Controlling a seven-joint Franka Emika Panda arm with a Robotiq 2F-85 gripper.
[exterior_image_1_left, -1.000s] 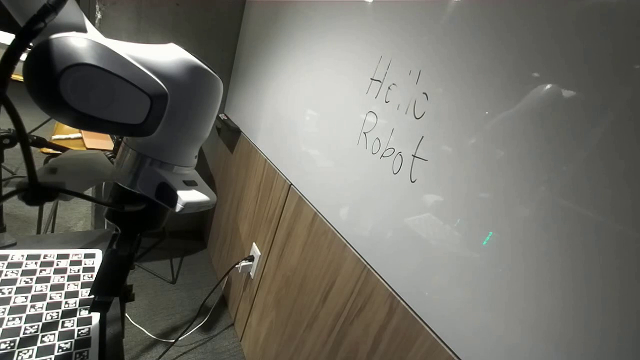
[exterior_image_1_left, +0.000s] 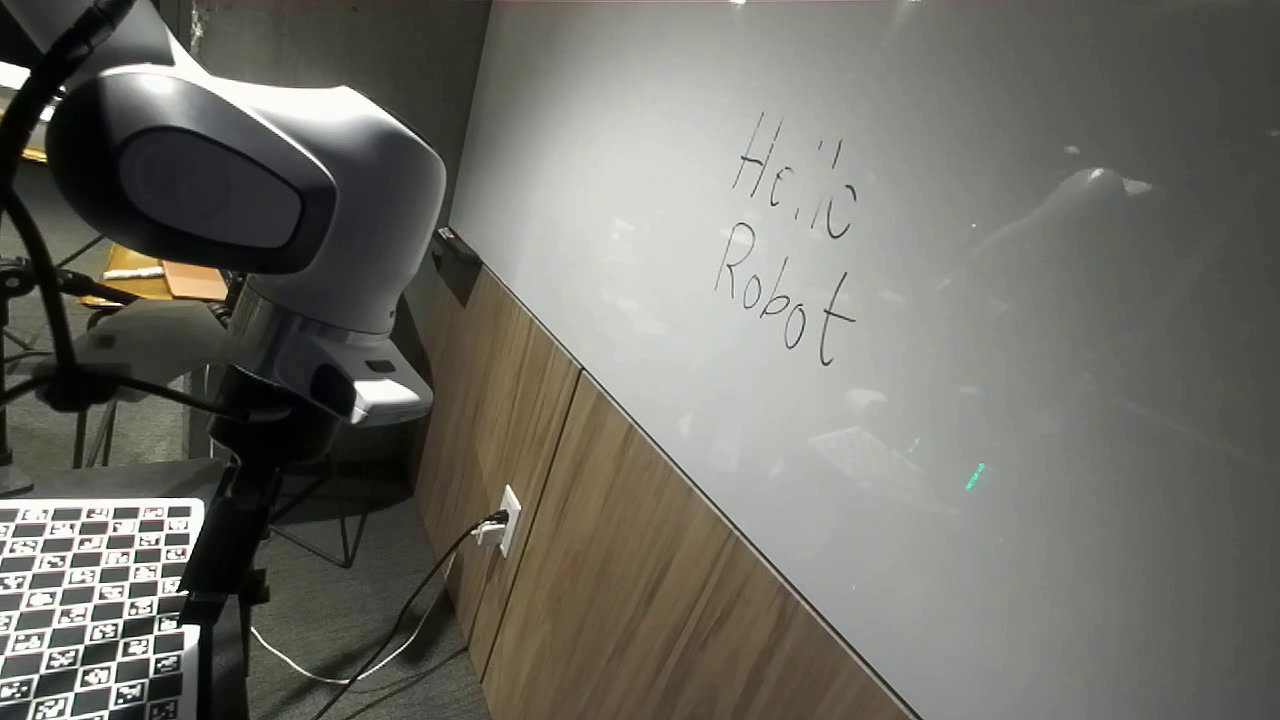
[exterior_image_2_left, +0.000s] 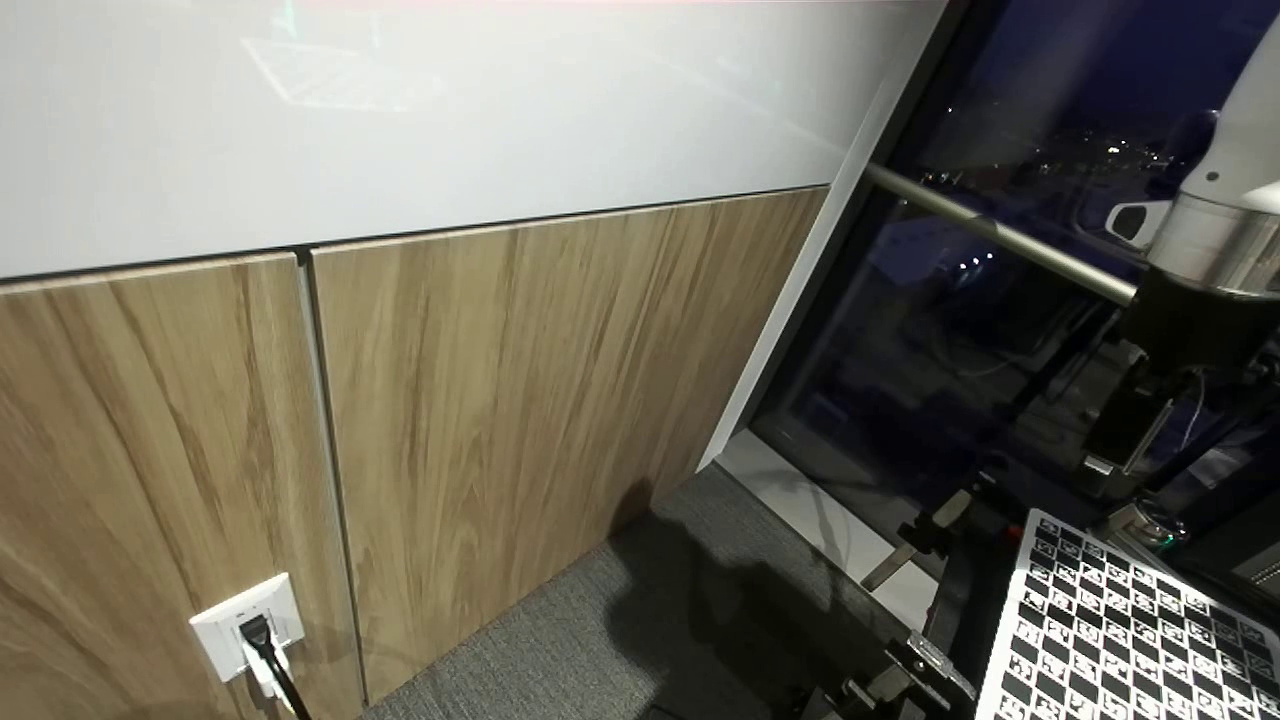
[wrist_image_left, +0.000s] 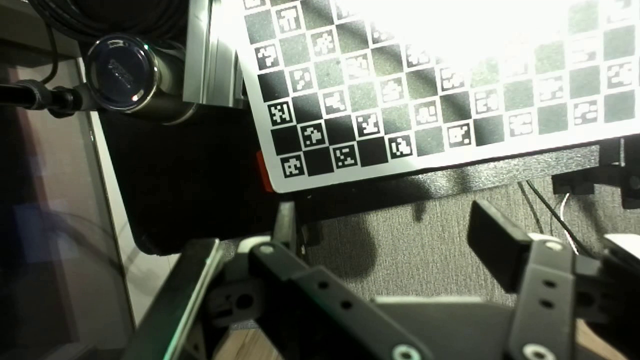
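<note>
My gripper stands open in the wrist view, its two dark fingers wide apart and only grey carpet visible between them. Beyond the fingertips lies the edge of a black-and-white patterned board (wrist_image_left: 354, 123), its upper part washed out by glare. In exterior view 1 the gripper (exterior_image_1_left: 222, 600) hangs beside that board at the lower left. A whiteboard (exterior_image_1_left: 672, 480) fills the right side there, with thin handwriting (exterior_image_1_left: 792, 240) whose lower line reads "Robot"; strokes of the upper word are broken.
Wood panels (exterior_image_2_left: 540, 360) run below the whiteboard. A wall outlet (exterior_image_2_left: 250, 624) holds plugs, with cables (exterior_image_1_left: 408, 618) trailing over the carpet. A round metal canister (wrist_image_left: 123, 72) and a metal bar (wrist_image_left: 213, 60) sit beside the board. A dark window (exterior_image_2_left: 1020, 144) borders the right.
</note>
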